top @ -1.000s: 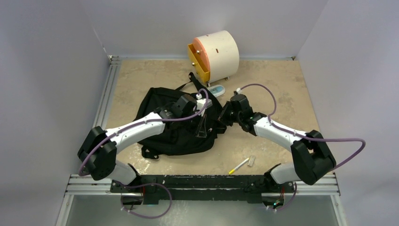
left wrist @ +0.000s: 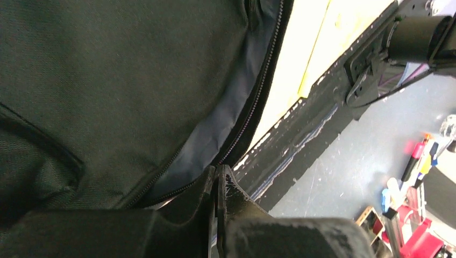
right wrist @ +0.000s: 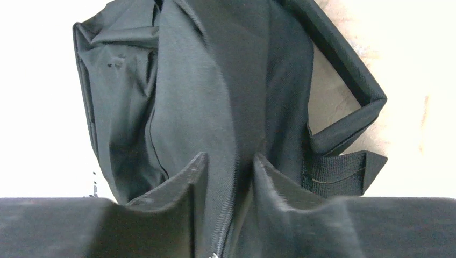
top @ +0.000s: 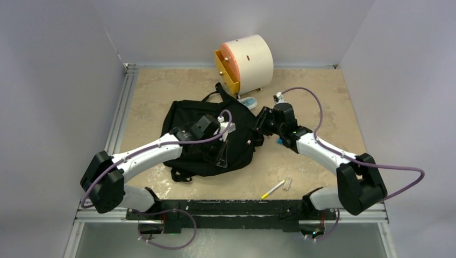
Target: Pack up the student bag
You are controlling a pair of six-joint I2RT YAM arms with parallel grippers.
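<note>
A black bag (top: 188, 113) lies on the table under both arms in the top view. Over its front half my left gripper (top: 221, 163) points down. In the left wrist view its fingertips (left wrist: 228, 174) are pressed together at the bag's zipper edge (left wrist: 253, 110), with nothing visible between them. At the bag's right side is my right gripper (top: 257, 127). Its fingers (right wrist: 200, 166) stand apart in the right wrist view, above the dark cloth and zipper (right wrist: 226, 217). A yellow-and-white marker (top: 273, 189) and a small pale block (top: 287, 184) rest at the front right.
A white drum-shaped cabinet (top: 253, 62) with an open yellow drawer (top: 227, 74) stands behind the bag. Beside it lies a white-and-blue item (top: 248, 102). Something blue (top: 279, 141) is partly covered by the right arm. The table's right side is largely clear.
The bag has shifted slightly right. My left gripper has moved left and toward the front. My right gripper has parted its fingers and moved a little right.
</note>
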